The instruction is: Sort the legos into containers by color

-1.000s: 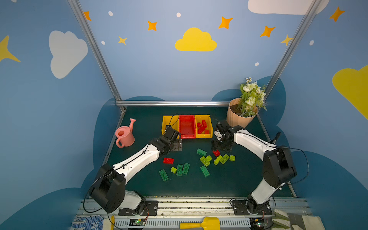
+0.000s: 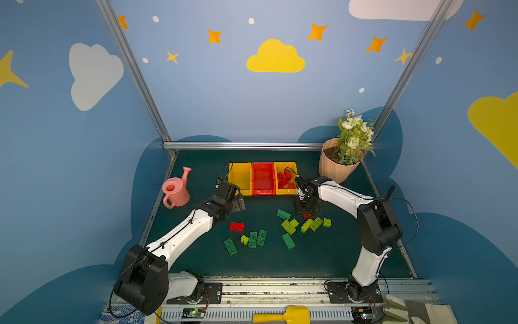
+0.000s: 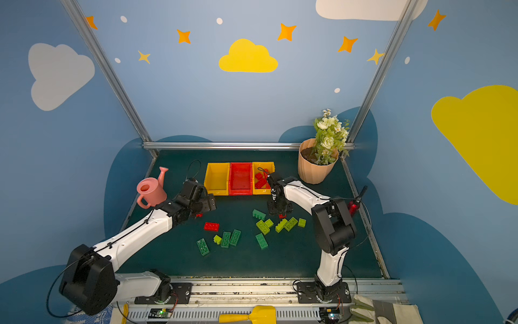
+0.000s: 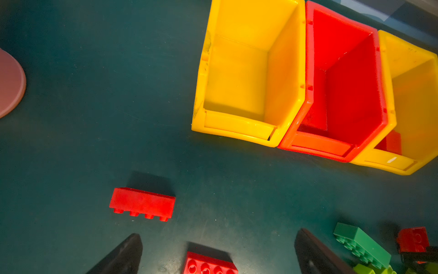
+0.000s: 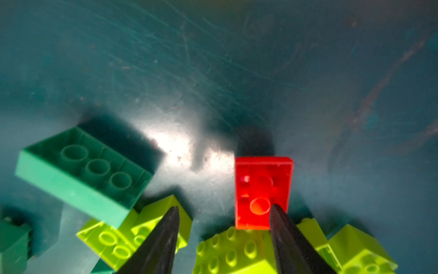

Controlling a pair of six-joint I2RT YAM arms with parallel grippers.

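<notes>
In the left wrist view my left gripper is open and empty, its fingers spread wide. A red brick [image 4: 142, 203] lies on its side just ahead of the left finger, and another red brick [image 4: 209, 265] shows at the bottom edge between the fingers. My right gripper stands part open over the pile. Its right finger [image 5: 283, 237] overlaps the edge of an upturned red brick [image 5: 263, 194]; whether they touch cannot be told. Lime bricks [image 5: 237, 251] and a green brick [image 5: 84, 173] lie around it.
The left yellow bin [image 2: 240, 178] and the red bin [image 2: 263, 178] look empty. Red bricks lie in the right yellow bin [image 4: 415, 96]. Several green bricks [image 2: 230, 246] lie nearer the front. A pink watering can [image 2: 175, 191] and a flowerpot [image 2: 337, 162] flank the bins.
My left arm has moved left, away from the front of the bins. The right gripper has shifted left and nearer, now partly covering the red brick by the lime ones.
</notes>
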